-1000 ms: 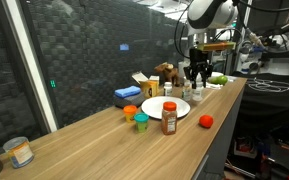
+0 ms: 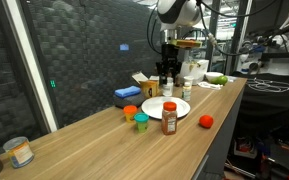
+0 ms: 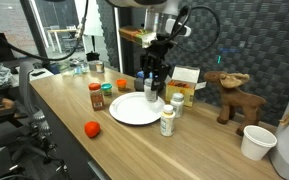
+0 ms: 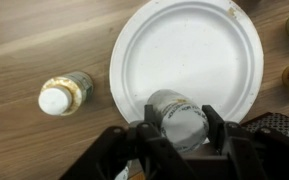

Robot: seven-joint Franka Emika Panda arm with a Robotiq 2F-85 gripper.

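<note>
My gripper is shut on a small bottle (image 4: 184,122), gripped from above. In the wrist view the bottle's pale cap faces the camera, over the lower part of the white plate (image 4: 199,62). From the side, the held bottle (image 3: 151,87) is at the plate's right part; whether its base touches the plate cannot be told. A similar white-capped bottle (image 4: 66,93) stands on the wooden table, apart from the plate.
A red-lidded jar (image 2: 169,118), red ball (image 2: 206,121), green cup (image 2: 141,122) and orange cup (image 2: 130,112) surround the plate. A toy moose (image 3: 241,103), white cup (image 3: 255,142) and yellow box (image 3: 182,83) stand farther off. The table's left half (image 2: 79,145) is mostly clear.
The arm has moved leftward and back in exterior view 1, carrying the bottle from beside the plate to over the plate. The other objects have stayed put.
</note>
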